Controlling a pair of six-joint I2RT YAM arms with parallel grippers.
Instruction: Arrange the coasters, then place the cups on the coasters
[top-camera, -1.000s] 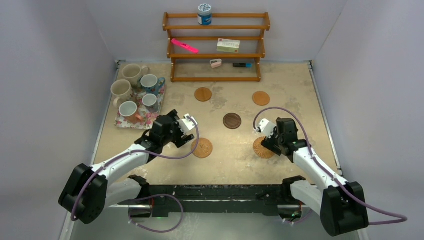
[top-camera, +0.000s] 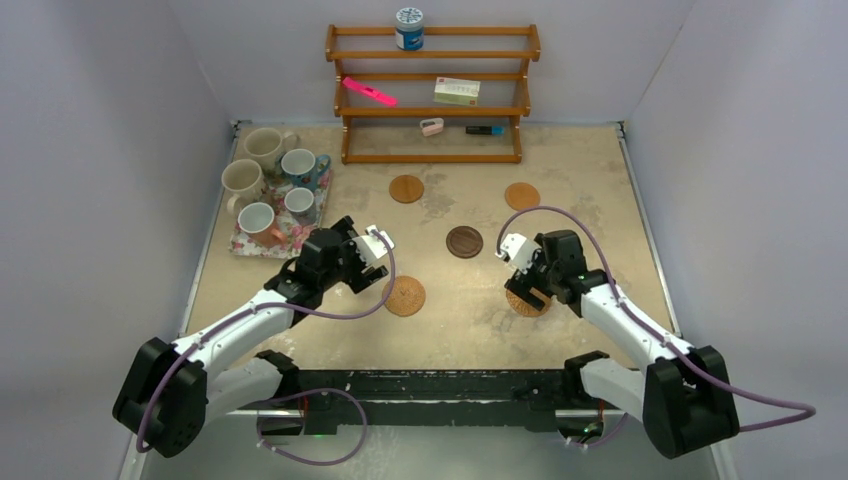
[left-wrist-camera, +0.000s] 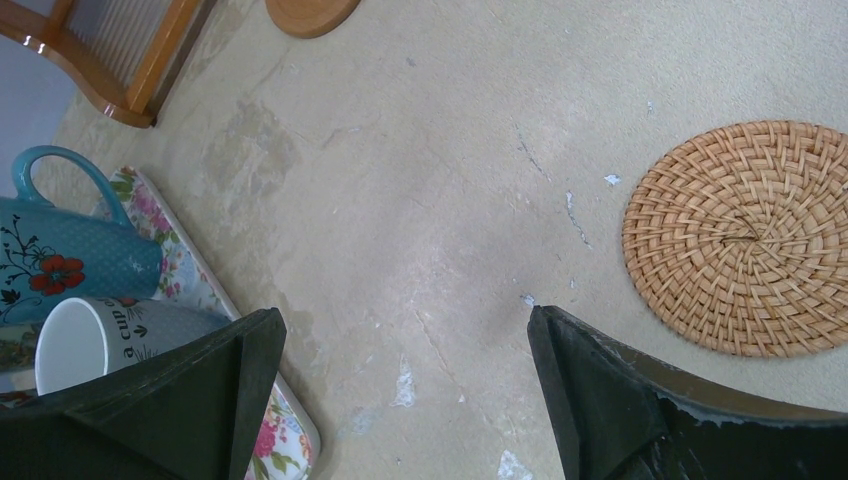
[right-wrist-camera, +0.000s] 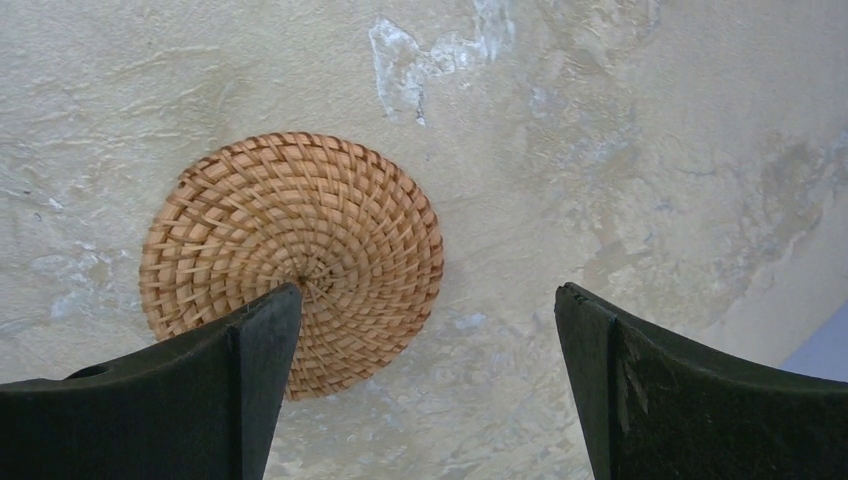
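Several cups stand on a floral tray (top-camera: 240, 245) at the far left: two cream mugs (top-camera: 240, 177), a blue cup (top-camera: 299, 165), a small grey cup (top-camera: 300, 204) and an orange cup (top-camera: 260, 222). Right of the tray, my left gripper (top-camera: 358, 253) hovers open and empty; its wrist view catches the blue cup (left-wrist-camera: 75, 255) and grey cup (left-wrist-camera: 130, 335) at the left. A woven coaster (left-wrist-camera: 745, 240) lies to its right. My right gripper (top-camera: 533, 268) is open above another woven coaster (right-wrist-camera: 300, 260), partly behind its left finger, with no cup there.
Two tan round coasters (top-camera: 406, 189) lie toward the back, and a dark brown one (top-camera: 464, 242) rests mid-table. A wooden rack (top-camera: 432, 112) holding small items spans the back. Bare tabletop (top-camera: 460, 320) separates the two woven coasters.
Over the last second my right arm has shifted leftward over the woven coaster. My left arm has barely moved. Cups and coasters stay put.
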